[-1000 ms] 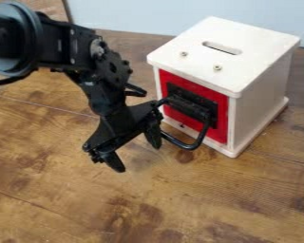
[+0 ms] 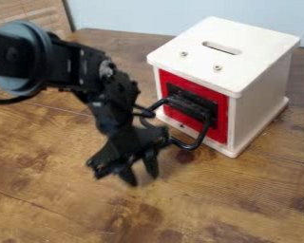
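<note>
A white wooden box (image 2: pixel 257 104) with a slot and two knobs on top stands at the upper right, its red front panel (image 2: pixel 216 135) carrying a black fixture with a black cable loop. My black gripper (image 2: pixel 126 171) hangs to the left of the box, pointing down over the wooden table. It is slightly blurred, and whether anything is between its fingers cannot be made out.
The wooden table (image 2: pixel 66 199) is clear in front and to the left. A pale wall (image 2: pixel 142 14) runs behind it, and a light wooden object (image 2: pixel 22 9) is partly seen at the top left.
My gripper has moved slightly down over the last second and turned a little, its fingers now lower in view. The box has not visibly moved.
</note>
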